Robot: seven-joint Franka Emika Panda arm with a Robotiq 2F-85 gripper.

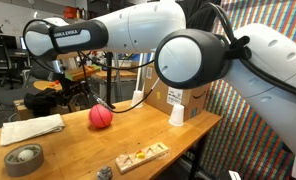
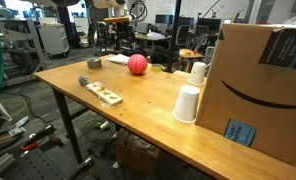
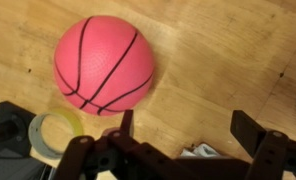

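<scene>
My gripper stands open in the wrist view, its two dark fingers wide apart and only bare table between the tips. A pink-red ball with black seams [image 3: 104, 65] rests on the wooden table, up and to the left of the gripper. In exterior view 1 the ball [image 1: 100, 116] is near the table's middle, with the dark gripper [image 1: 76, 98] above and to the left of it in the picture. The fingers are hard to make out there. Exterior view 2 shows the ball [image 2: 138, 65] too, apart from the arm.
A tape roll [image 1: 24, 159], a folded white cloth [image 1: 32, 130] and a pale tray with small pieces [image 1: 142, 156] lie around the ball. White cups [image 2: 185, 103] and a cardboard box [image 2: 253, 90] stand towards the other end. Yellowish tape [image 3: 55, 132] shows beside the ball.
</scene>
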